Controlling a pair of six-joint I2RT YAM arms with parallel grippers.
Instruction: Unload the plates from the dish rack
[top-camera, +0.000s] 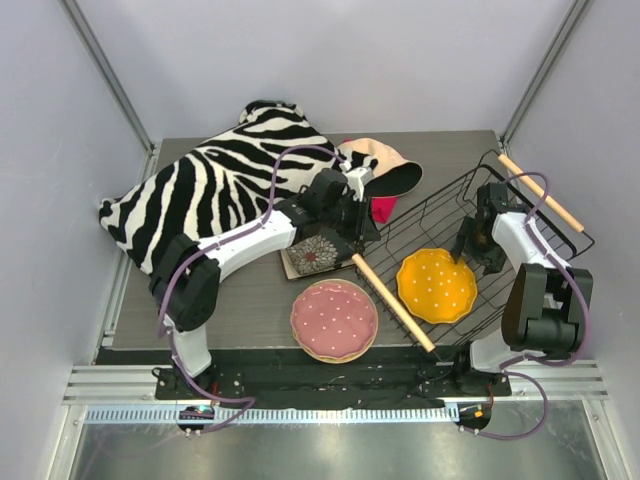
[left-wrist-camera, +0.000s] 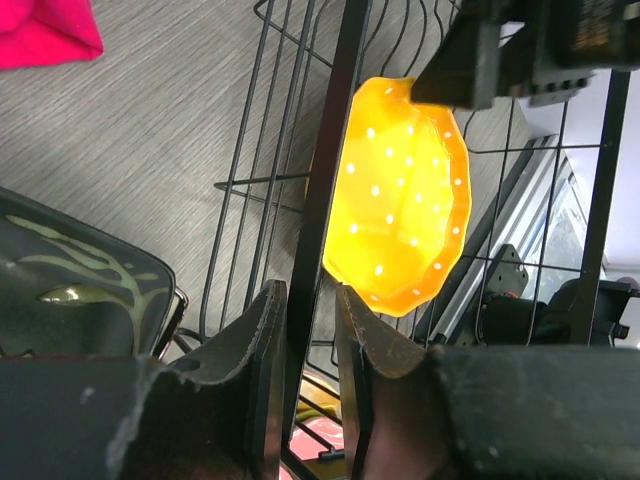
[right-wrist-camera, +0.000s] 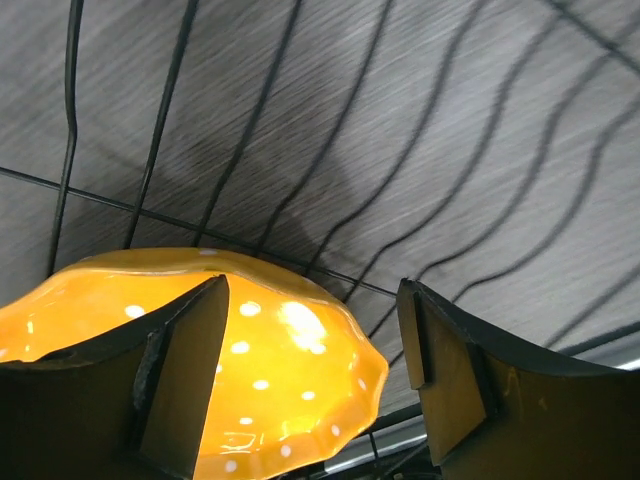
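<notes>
A yellow dotted plate (top-camera: 436, 292) (left-wrist-camera: 395, 190) lies in the wire dish rack (top-camera: 500, 310). My right gripper (top-camera: 475, 240) stands open over the plate's upper right rim (right-wrist-camera: 280, 282). My left gripper (top-camera: 362, 230) is at the rack's upper left, with a black rack bar running between its fingers; whether it is closed on the bar I cannot tell. A pink dotted plate (top-camera: 334, 322) lies on the table left of the rack.
A zebra-striped cloth (top-camera: 200, 190) covers the back left, beside a beige cloth (top-camera: 390, 160) and a red cloth (left-wrist-camera: 45, 30). A flower-patterned item (top-camera: 315, 250) sits under my left arm. The front left of the table is clear.
</notes>
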